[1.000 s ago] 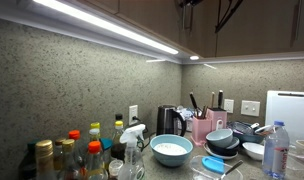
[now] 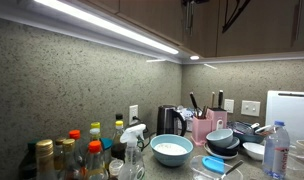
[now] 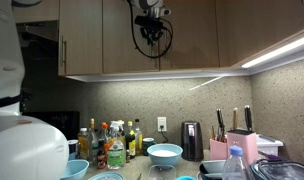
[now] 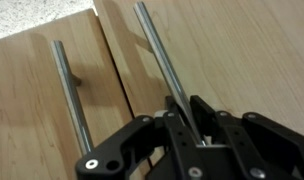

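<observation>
Two long metal bar handles stand on pale wooden cabinet doors in the wrist view. My gripper is shut on the right handle (image 4: pixel 156 42), whose bar runs between the dark fingers. To its left, the other handle (image 4: pixel 72 105) is free, on the left door (image 4: pixel 27 115). A dark gap shows between this door and the right door (image 4: pixel 242 50); whether the right door stands slightly open I cannot tell. In exterior view 2 my gripper (image 3: pixel 149 22) is high against the upper cabinet (image 3: pixel 97 50); its fingertips are too small to make out.
Below, the counter holds several bottles (image 2: pixel 95 160), a blue bowl (image 2: pixel 172 150), a black kettle (image 2: pixel 167 120), a pink knife block (image 2: pixel 205 125) and a water bottle (image 2: pixel 277 150). Between the counter items and the upper cabinets the air is clear.
</observation>
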